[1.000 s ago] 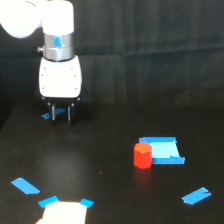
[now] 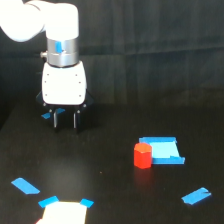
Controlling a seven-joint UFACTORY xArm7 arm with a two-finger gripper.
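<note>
My gripper (image 2: pixel 66 119) hangs at the upper left of the camera view, pointing down. Its two dark fingers stand apart, and nothing shows between them. Well off to its right and nearer the camera, a small red block (image 2: pixel 142 155) stands on the dark table. The block covers part of the left side of a light blue square (image 2: pixel 164 149) edged with darker blue tape.
Blue tape strips lie at the left (image 2: pixel 25 186) and the right (image 2: pixel 196 196). A pale cream object (image 2: pixel 64 213) is cut off by the bottom edge, with blue tape at its corners. Between gripper and block the table is clear.
My gripper has shifted slightly to the right and a little lower in the view. The red block and the light blue square have stayed put.
</note>
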